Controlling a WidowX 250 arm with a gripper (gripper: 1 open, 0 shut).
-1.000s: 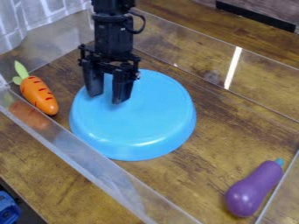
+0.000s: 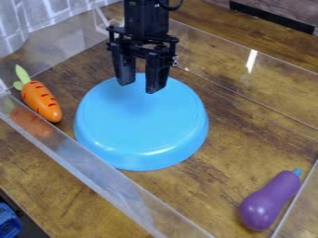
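Note:
A blue round plastic dome or upturned dish point(image 2: 140, 127) lies on the wooden floor of a clear-walled bin. Over its back part hangs the black gripper point(image 2: 139, 72), its two fingers apart and pointing down, with nothing visible between them. A toy carrot point(image 2: 41, 99) with green top lies left of the dish. A purple toy eggplant point(image 2: 269, 203) lies at the lower right.
Clear walls of the bin run along the left, back and lower edge. The wooden floor point(image 2: 245, 116) right of the dish is clear. A small blue object point(image 2: 6, 220) sits outside at the lower left corner.
The gripper has risen and moved slightly right from lower on the blue dish. The dish, carrot and eggplant look unmoved.

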